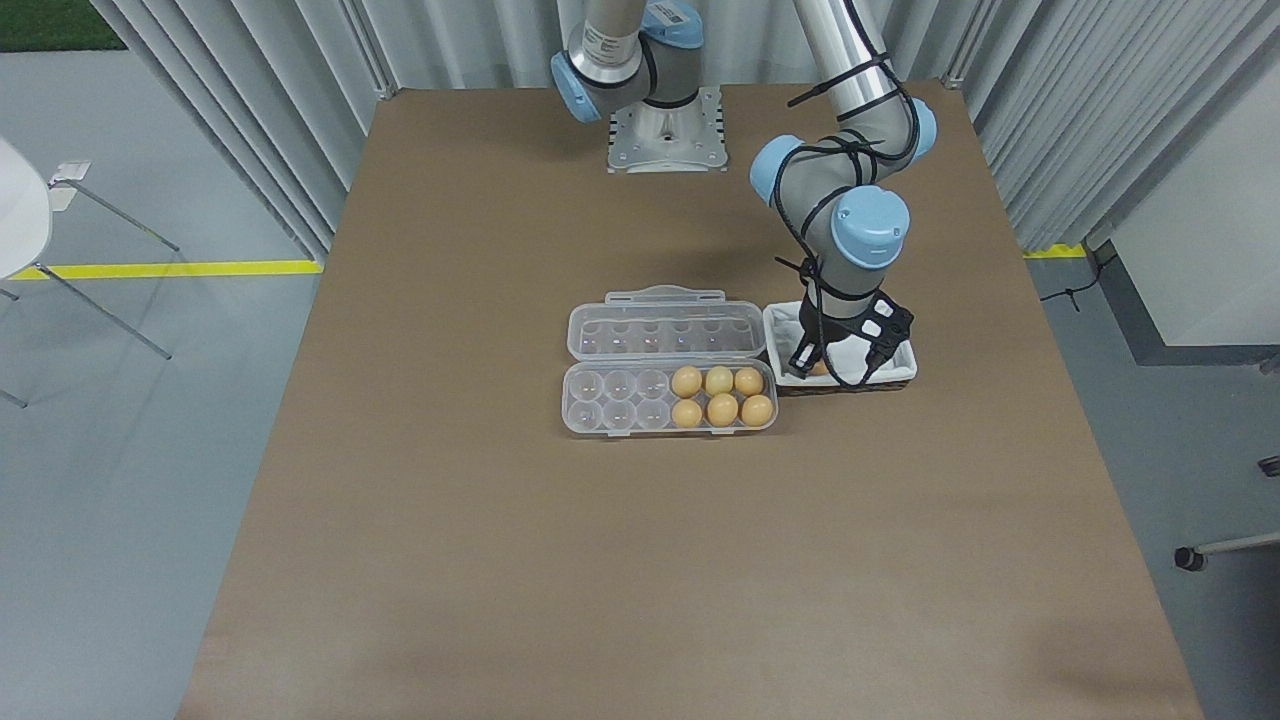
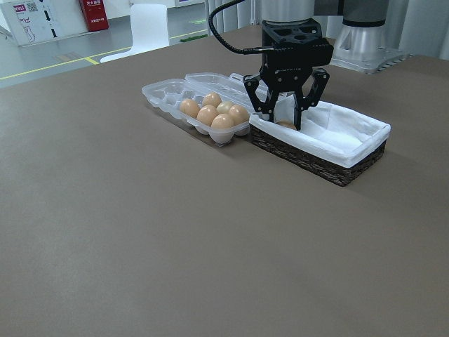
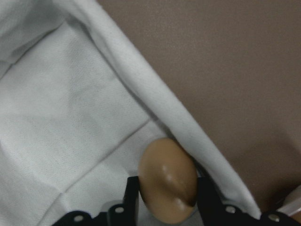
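My gripper (image 2: 277, 114) reaches down inside a white cloth-lined dark wicker basket (image 2: 308, 158). In the wrist view a brown egg (image 3: 168, 181) lies against the cloth wall, with the two black fingertips of the gripper at either side of it, appearing to touch it; whether they grip it cannot be told for sure. Beside the basket, an open clear plastic egg carton (image 1: 618, 396) holds several eggs (image 1: 721, 408) in its right part, with the left cups empty and its lid (image 1: 665, 330) folded back.
The base of my arm (image 1: 667, 144) stands at the back of the table. The brown tabletop (image 1: 672, 552) is clear in front of the carton and basket and to the left.
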